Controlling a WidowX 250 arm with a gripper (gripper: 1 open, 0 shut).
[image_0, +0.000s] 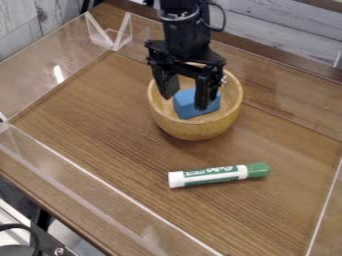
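My black gripper hangs open over a wooden bowl at the top middle, its two fingers lowered into the bowl's upper part. Inside the bowl sits a blue block, just beneath and between the fingers, partly hidden by them. Whether the fingers touch the block is unclear. A green and white tube lies on the wooden table at the lower right, apart from the bowl.
The wooden table is otherwise clear to the left and at the front. A black cable runs at the lower left edge. A pale wall borders the table at the back.
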